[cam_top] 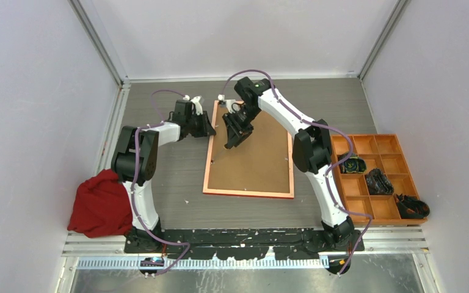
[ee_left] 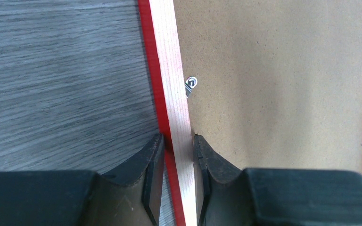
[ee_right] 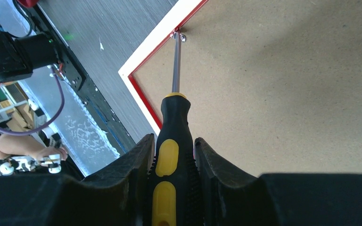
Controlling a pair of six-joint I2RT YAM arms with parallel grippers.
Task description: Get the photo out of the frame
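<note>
The picture frame [cam_top: 250, 193] lies with its brown backing board [cam_top: 256, 165] facing up, its border pale wood with red sides. My left gripper is shut on the frame's left border, and a small metal clip [ee_left: 191, 83] shows just above its fingers. In the right wrist view, my right gripper is shut on the black and yellow handle of a screwdriver [ee_right: 175, 110]. The screwdriver's tip is at another metal clip [ee_right: 183, 37] along the inner edge of the left border; whether it touches cannot be told. The photo is hidden under the board.
An orange compartment tray [cam_top: 366, 146] with several dark items stands on the right. At the left front lies a red cloth [cam_top: 102, 204]. Grey table [cam_top: 180, 195] is bare around the frame.
</note>
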